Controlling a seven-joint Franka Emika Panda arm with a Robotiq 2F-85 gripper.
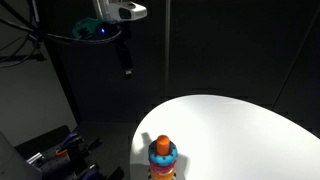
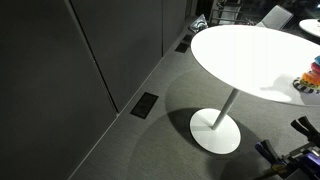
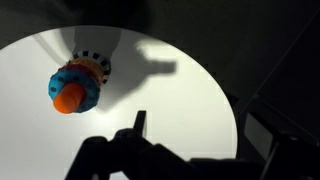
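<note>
A ring-stacking toy stands on the white round table near its front edge, with an orange knob on top and a blue ring beneath it. In the wrist view the toy is at the upper left, where a black-and-white patterned base shows beside orange rings. Exterior view 2 cuts the toy off at its right edge. My gripper is high above the table, to the left of the toy in exterior view 1. In the wrist view the gripper is open, its dark fingers apart and nothing held between them.
The white tabletop is otherwise bare, with wide free room around the toy. Its single leg and round base stand on grey carpet. Dark wall panels rise beside it. Dark clutter lies at the lower left of exterior view 1.
</note>
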